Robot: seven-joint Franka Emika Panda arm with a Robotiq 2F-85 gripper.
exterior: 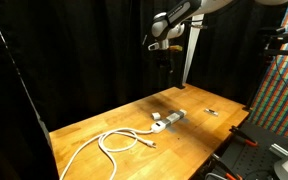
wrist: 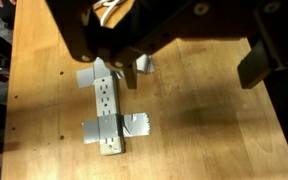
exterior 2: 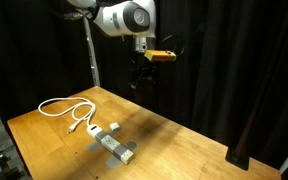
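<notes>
A white power strip [exterior 2: 114,145] lies on the wooden table, held down by grey tape [wrist: 136,124]. Its row of outlets [wrist: 106,97] faces up in the wrist view, partly covered at one end by my gripper's dark parts. Close beside the strip sits a small white block [exterior: 156,116]. From the strip's far end runs a white cord [exterior: 104,147], looped on the table, with a plug [exterior: 149,143]. High above the table, well clear of everything on it, hangs my gripper [exterior 2: 136,75]. It is open, and I see nothing held between its fingers.
A small flat item [exterior: 212,112] lies near the table's right side in exterior view 1. Black curtains [exterior 2: 209,80] hang behind. Much of the table [exterior 2: 189,155] is bare wood.
</notes>
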